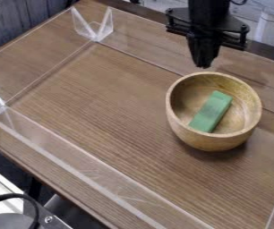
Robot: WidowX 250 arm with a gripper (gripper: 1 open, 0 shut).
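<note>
A round wooden bowl (187, 125) stands on the right half of the wooden table, with a green block (210, 113) lying inside it. My black gripper (203, 61) hangs just above and behind the bowl's back rim, empty, its fingertips close together and pointing down.
The wooden table (91, 98) is mostly clear on the left and front. Clear plastic corner pieces stand at the back left and left edge. A grey and black fixture with cables (8, 216) is at the front left corner.
</note>
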